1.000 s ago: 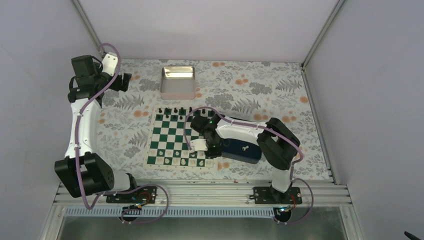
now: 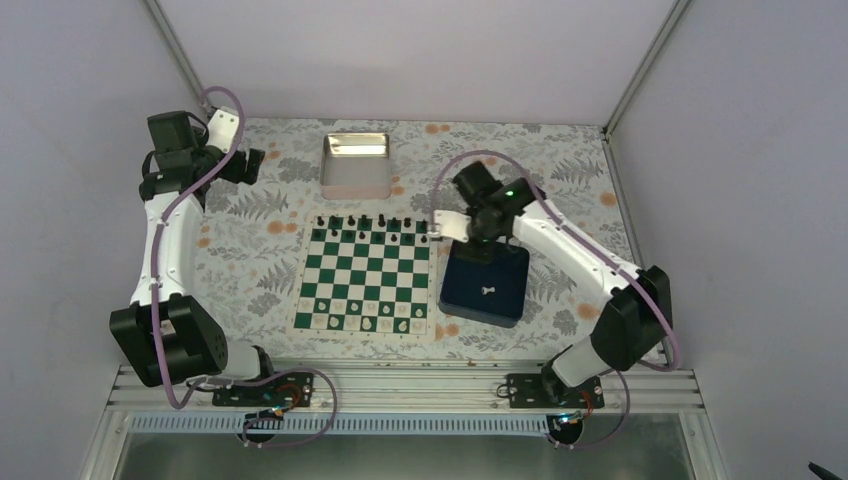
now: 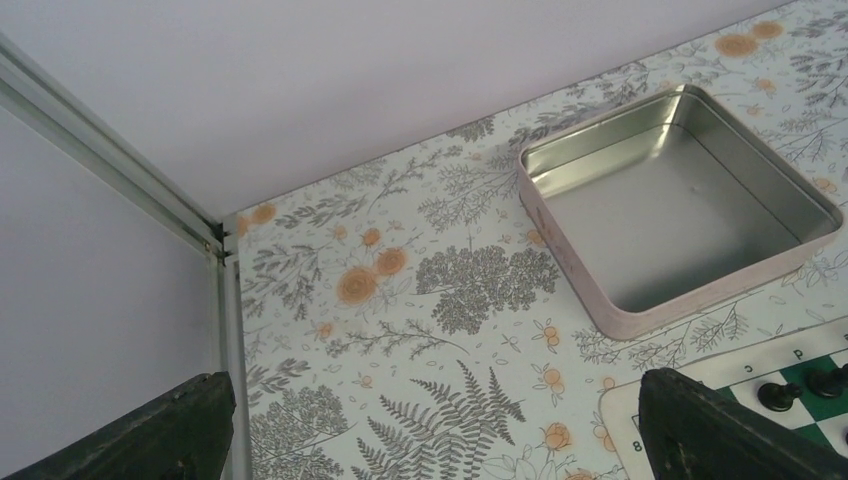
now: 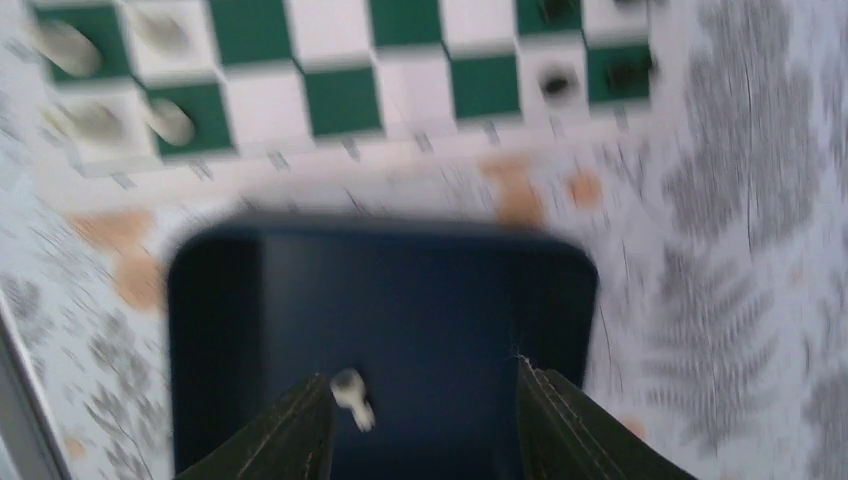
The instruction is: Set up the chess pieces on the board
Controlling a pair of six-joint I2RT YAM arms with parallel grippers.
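The green and white chess board [image 2: 366,269] lies flat at the table's middle. Black pieces [image 2: 381,220] stand in two rows along its far edge. Along the near edge are two rows of white pieces [image 2: 353,308]. One white piece [image 4: 350,390] lies on its side in the dark blue bin [image 2: 503,315], right of the board. My right gripper is over that bin, open and empty, with the white piece below and near its left finger. Away at the far left, clear of the board, my left gripper [image 2: 254,166] is open with nothing between its fingers.
An empty metal tray [image 2: 356,190] with a pinkish wall stands behind the board. Patterned table surface is free on the far right and between the left arm and the board. The bin's raised walls stand beside the board.
My right arm has swung right and away from the board's near right corner to above the blue bin. The left arm has barely moved.
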